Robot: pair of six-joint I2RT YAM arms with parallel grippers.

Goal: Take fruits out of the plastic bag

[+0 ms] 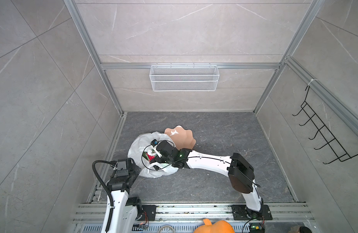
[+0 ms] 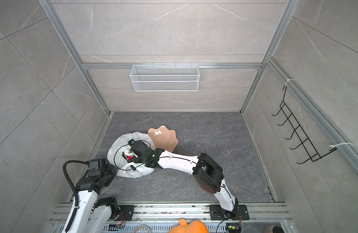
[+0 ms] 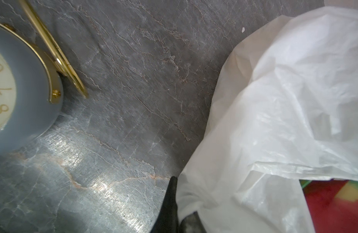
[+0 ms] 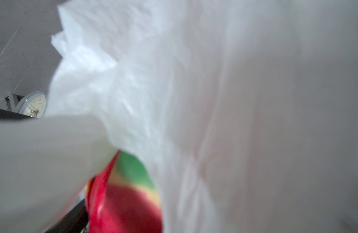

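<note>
A white plastic bag (image 1: pixel 138 149) lies on the left of the table, its mouth facing up. Inside it, a red, yellow and green fruit shows through the opening; the same fruit (image 4: pixel 128 202) is partly covered by bag film in the right wrist view. My left gripper is shut with the bag's edge pinched between its fingers. Within the bag's mouth is my right gripper (image 1: pixel 155 155), its fingers apart, bag film lying over and around them. Bag film hides most of its fingers and whatever else the bag contains.
A peach scalloped plate (image 1: pixel 181 136) sits just behind and right of the bag. Near the left gripper stands a grey-blue clock (image 3: pixel 27 97) with brass trim. Free table (image 1: pixel 225 132) extends to the right; a wire basket (image 1: pixel 184 78) hangs on the back wall.
</note>
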